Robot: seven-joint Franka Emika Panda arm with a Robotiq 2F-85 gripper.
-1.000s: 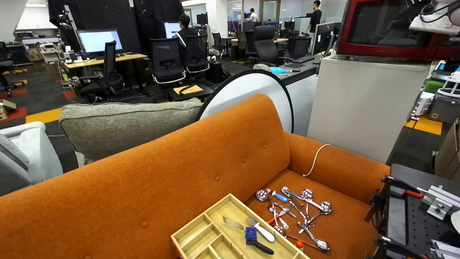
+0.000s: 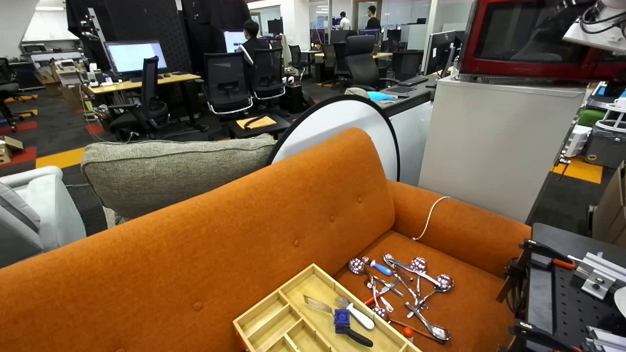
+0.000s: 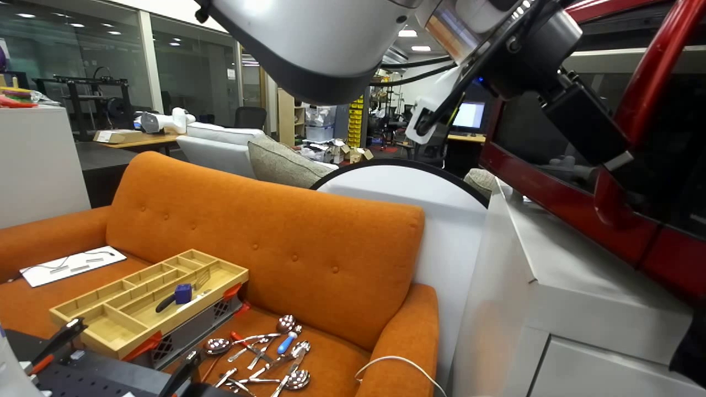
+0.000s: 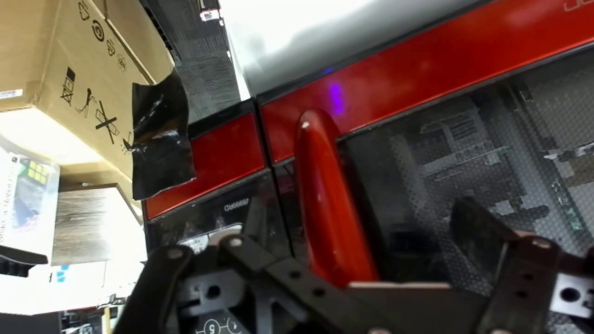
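Observation:
A red microwave (image 2: 528,41) with a dark window stands on a white cabinet, its door closed. In the wrist view its red upright handle (image 4: 331,206) runs between the two fingers of my gripper, which is open. The left finger lies over the seam and control panel side, the right finger over the dark door window. A gap shows on both sides of the handle, wider on the right. In the second exterior view my gripper (image 3: 619,162) is close to the door, by the lower part of the handle (image 3: 607,198).
A white cabinet (image 3: 595,291) carries the microwave. Cardboard boxes (image 4: 89,83) and a black flap (image 4: 161,139) lie beside it in the wrist view. The orange sofa (image 2: 264,234) holds a wooden tray (image 2: 264,314) and several metal utensils.
In the first exterior view the arm at the top right has shifted slightly right and up. A standing person in the background has moved left. Sofa, tray and microwave look unchanged.

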